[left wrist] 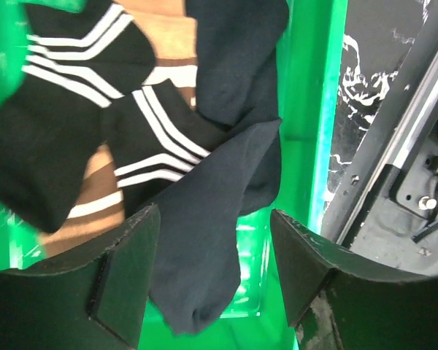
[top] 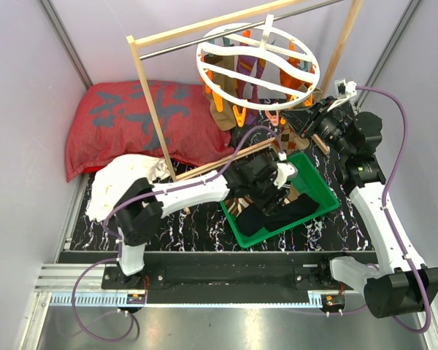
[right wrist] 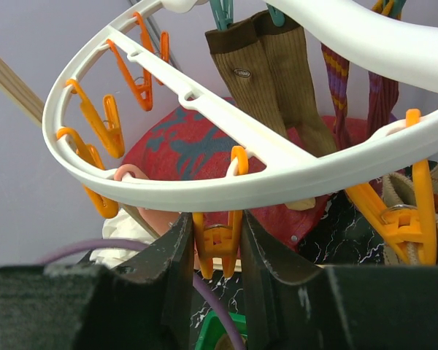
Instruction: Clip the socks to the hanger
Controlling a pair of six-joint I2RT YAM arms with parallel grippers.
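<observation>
The white round hanger (top: 258, 51) hangs from the frame with orange clips and several socks on it. At its front rim, my right gripper is shut on an orange clip (right wrist: 217, 240). Brown socks (right wrist: 248, 73) and purple striped socks hang behind. My left gripper is open above the green bin (left wrist: 318, 146), which holds black socks with white stripes (left wrist: 168, 138), brown pieces and plain dark socks (left wrist: 233, 44); nothing shows between its fingers.
A red cushion (top: 124, 124) and white cloth (top: 117, 189) lie at the left. The wooden frame's bottom bar runs behind the bin. A dark metal edge borders the table's front.
</observation>
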